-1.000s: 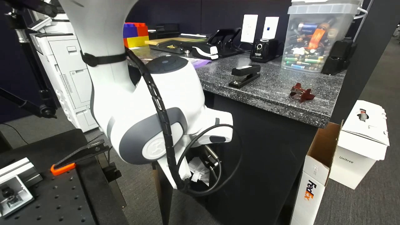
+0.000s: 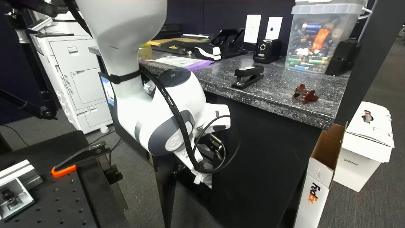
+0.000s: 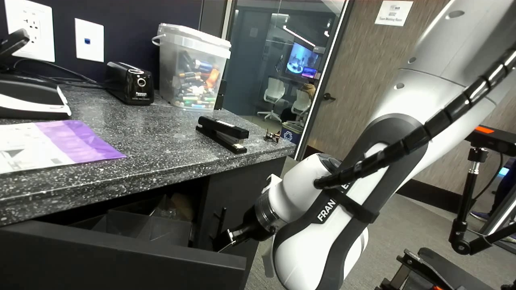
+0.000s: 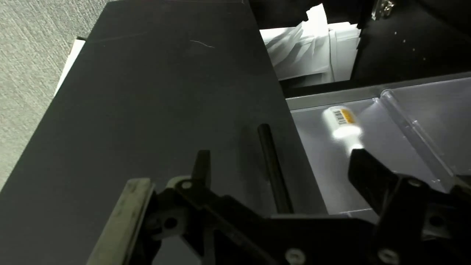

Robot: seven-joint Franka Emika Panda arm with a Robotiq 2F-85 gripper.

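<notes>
An open black drawer (image 3: 121,251) juts from under the counter, its front panel (image 4: 176,97) filling much of the wrist view. On that panel is a dark bar handle (image 4: 274,170). My gripper is open, one finger (image 4: 201,165) on the panel side of the handle and the other finger (image 4: 368,176) over the drawer's interior; whether either touches anything I cannot tell. Inside the drawer a small white bottle (image 4: 339,121) with an orange label lies in a clear tray (image 4: 379,150). Exterior view 1 mostly hides the gripper behind the arm.
On the speckled counter (image 3: 159,145) stand a black stapler (image 2: 247,76), a dark red part (image 2: 305,94) and a bucket of batteries (image 2: 319,41). White papers (image 4: 315,48) show beyond the tray. Cardboard boxes (image 2: 322,182) stand on the floor at the right.
In exterior view 1 the arm's upper part has shifted right and now covers the coloured blocks. Its wrist end has moved slightly left and farther from the camera. The counter items have not moved.
</notes>
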